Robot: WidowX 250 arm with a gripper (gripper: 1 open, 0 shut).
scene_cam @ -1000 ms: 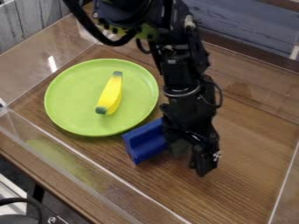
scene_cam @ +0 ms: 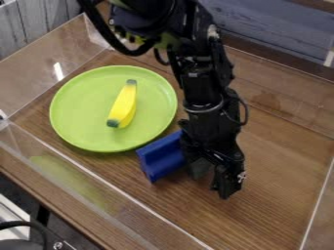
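The black robot gripper (scene_cam: 209,161) hangs low over the wooden table, right at a blue block (scene_cam: 163,156) that sits just below the green plate. A dark object at the fingertips is hard to tell apart from the gripper, which stands open. A yellow banana (scene_cam: 123,104) lies on the green plate (scene_cam: 78,107) at left.
The wooden table (scene_cam: 274,186) is clear to the right and in front. Raised walls edge the area at the back and left. A dark cable lies at the bottom left corner.
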